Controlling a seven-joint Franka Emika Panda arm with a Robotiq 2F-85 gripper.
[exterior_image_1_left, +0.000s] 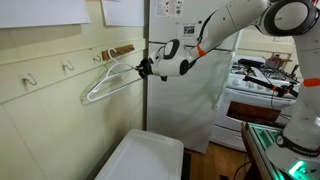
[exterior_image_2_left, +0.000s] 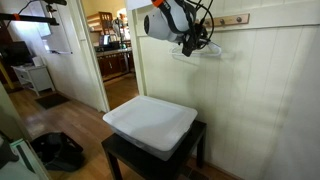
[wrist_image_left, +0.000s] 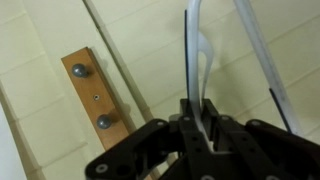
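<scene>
A white clothes hanger (exterior_image_1_left: 112, 91) is held in the air near the cream panelled wall, its far end pointing away from the arm. My gripper (exterior_image_1_left: 145, 69) is shut on it. From the wrist, the hanger (wrist_image_left: 193, 60) runs up from between the dark fingers of the gripper, with a second bar of it off to the right. The wooden rail (wrist_image_left: 98, 100) with dark pegs lies left of the hanger in that view, apart from the gripped part. In exterior view 2 the gripper (exterior_image_2_left: 190, 45) partly hides the hanger (exterior_image_2_left: 208, 52).
Bare metal hooks (exterior_image_1_left: 69, 65) line the wall left of the wooden rail (exterior_image_1_left: 118, 52). Below stands a white lidded bin (exterior_image_2_left: 150, 122) on a black low table (exterior_image_2_left: 190, 150). A stove (exterior_image_1_left: 250, 95) stands in the far room. Open air lies between bin and hanger.
</scene>
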